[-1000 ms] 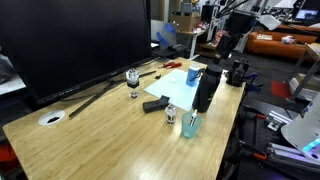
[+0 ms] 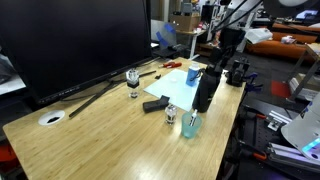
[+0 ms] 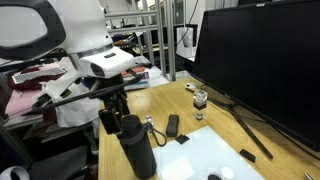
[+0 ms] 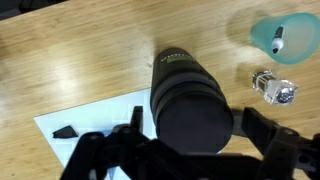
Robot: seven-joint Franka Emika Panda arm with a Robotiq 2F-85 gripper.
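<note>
A tall black cylindrical container [image 2: 207,92] stands upright near the table's right edge. In exterior view 2 the same black container [image 3: 138,155] is directly beneath my gripper [image 3: 127,118]. Seen from the wrist, its round dark top [image 4: 195,122] lies between the two spread fingers, one to each side. My gripper is open and holds nothing. How far the fingertips reach down past the container's rim cannot be told.
Close by stand a pale green cup [image 2: 190,125] with something inside and a small clear-and-silver bottle [image 2: 171,115]. White paper [image 2: 178,88], a black block [image 2: 156,104] and a blue bottle [image 2: 193,75] lie farther back. The table's left-front area is clear.
My gripper has come down and to the left in exterior view 1, closer over the black container. The container and the other objects have not moved.
</note>
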